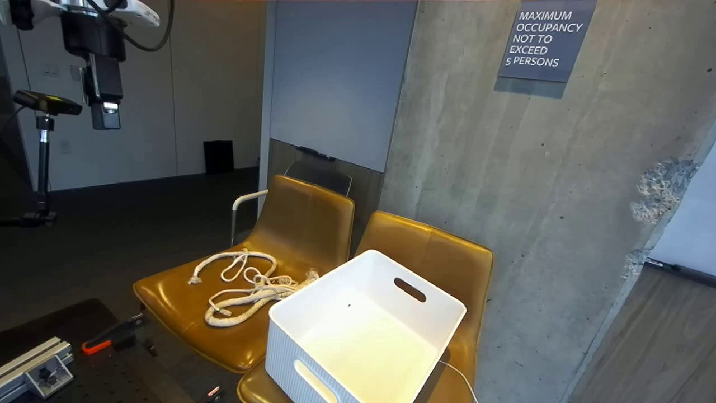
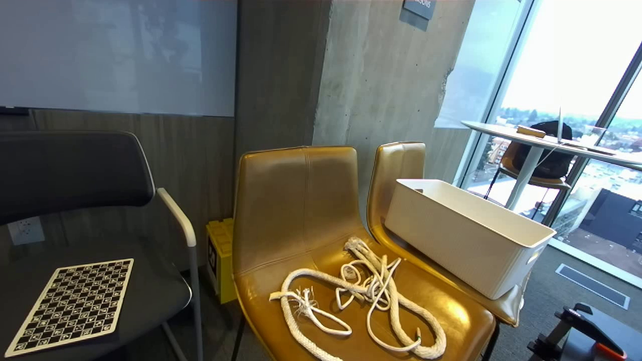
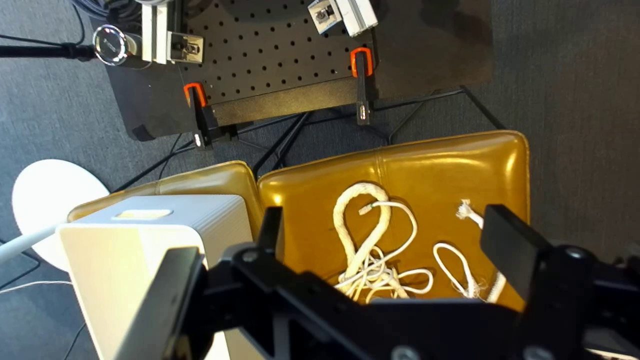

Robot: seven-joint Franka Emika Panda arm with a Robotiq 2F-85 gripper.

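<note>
A white rope (image 2: 394, 289) lies in loose loops on the seat of a tan leather chair (image 2: 295, 210), with a frayed end and a thinner cord among its coils. On the tan chair beside it stands a white bin (image 1: 366, 315), its inside empty apart from a small dark speck. My gripper (image 1: 106, 121) hangs high at the upper left of the first exterior view, well above the seats. In the wrist view the gripper is open, its dark fingers wide apart. Far below them the rope (image 3: 363, 240) shows, partly hidden by the gripper body.
A dark perforated table (image 3: 270, 54) with orange-tipped clamps (image 3: 362, 63) borders the chairs. A camera stand (image 1: 43, 154) rises close to the gripper. Behind the chairs is a concrete wall (image 1: 570, 201). A black chair (image 2: 72, 180) holds a patterned board (image 2: 75, 304).
</note>
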